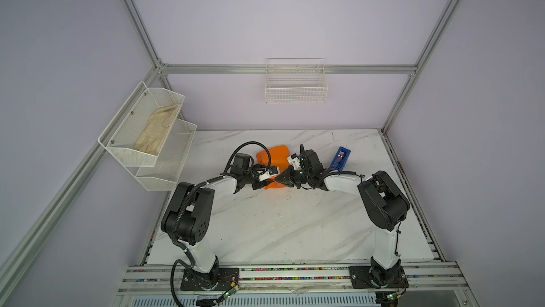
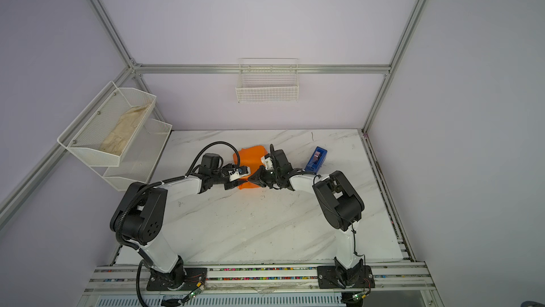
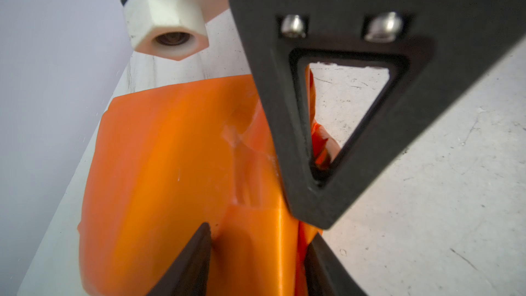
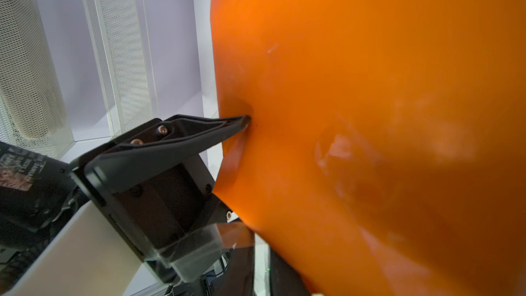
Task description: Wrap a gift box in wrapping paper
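Note:
Orange wrapping paper (image 1: 274,152) (image 2: 249,155) lies on the marble table under both grippers, which meet over it. In the left wrist view its folded edge (image 3: 285,241) runs between the dark fingers of my left gripper, pressed close to it; whether they grip it is unclear. My right gripper (image 1: 286,177) reaches in from the right, close against the left one. In the right wrist view the paper (image 4: 372,104) fills much of the frame, with clear tape (image 4: 197,246) near the other gripper's parts. The gift box itself is hidden.
A blue tray (image 1: 340,158) with a small item sits at the back right. Wire baskets (image 1: 130,148) hang on the left wall, another (image 1: 295,94) on the back wall. The front of the table is clear.

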